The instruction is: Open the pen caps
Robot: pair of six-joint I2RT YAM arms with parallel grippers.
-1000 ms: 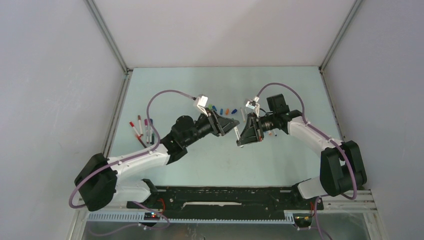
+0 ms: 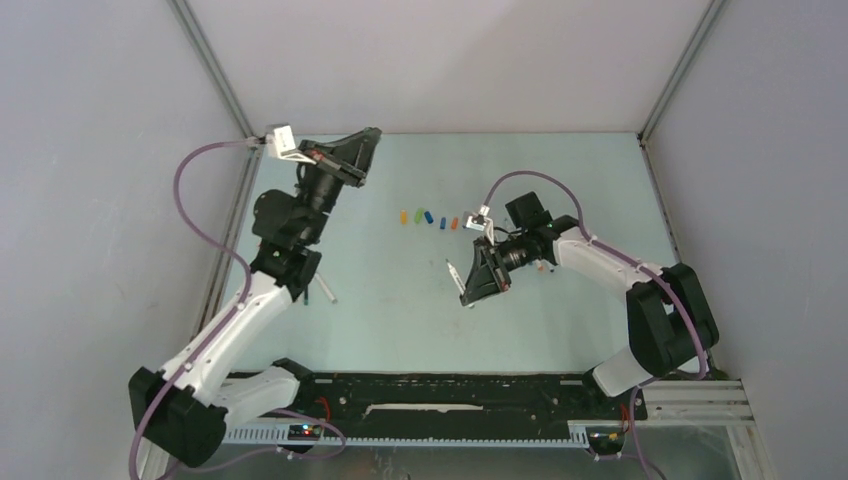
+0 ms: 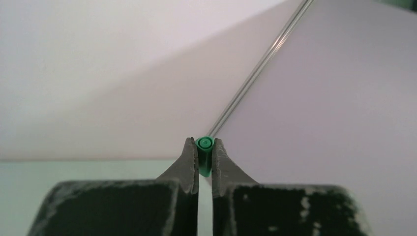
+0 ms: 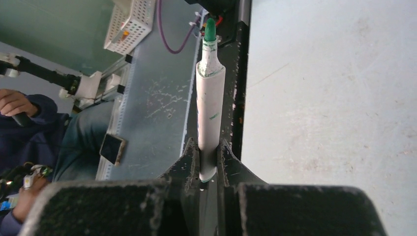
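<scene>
My left gripper is shut on a green pen cap [image 3: 205, 147]; in the top view that gripper [image 2: 362, 150] is raised over the back left of the table. My right gripper is shut on a white marker [image 4: 210, 98] with its green tip [image 4: 210, 30] bare; in the top view that marker [image 2: 455, 275] is held near the centre. Loose caps in yellow, green, blue and orange lie in a row at the table's middle.
Markers, among them a white one [image 2: 327, 288], lie on the left side of the table [image 2: 400, 330], partly hidden by the left arm. More lie behind the right gripper. The front middle and back middle are clear.
The left gripper has swung up and to the back left, away from the marker, with the cap in it. The right gripper has shifted slightly left and towards the front.
</scene>
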